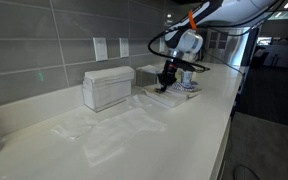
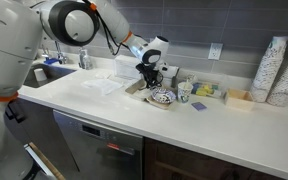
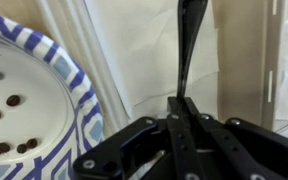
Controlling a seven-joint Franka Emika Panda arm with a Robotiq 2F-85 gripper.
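In the wrist view my gripper is shut on a slim black utensil [image 3: 188, 40], which reaches toward the top of the view; its far end is cut off. Left of it lies a blue-and-white patterned plate [image 3: 90, 105] bearing several dark coffee beans [image 3: 14, 100]. Under the utensil is a white paper sheet [image 3: 149, 55], inside what looks like a shallow tray [image 3: 230, 75]. From outside, the gripper [image 2: 151, 82] hangs low over the tray, beside the plate [image 2: 162, 97]. The utensil is too small to make out there.
A white box [image 1: 106, 88] stands against the tiled wall, left of the tray. Thin white sheets [image 1: 129, 128] lie on the counter. To the right in the other exterior view are a wooden box [image 2: 238, 99] and tall stacks of patterned paper cups [image 2: 267, 75]. The counter front is mostly clear.
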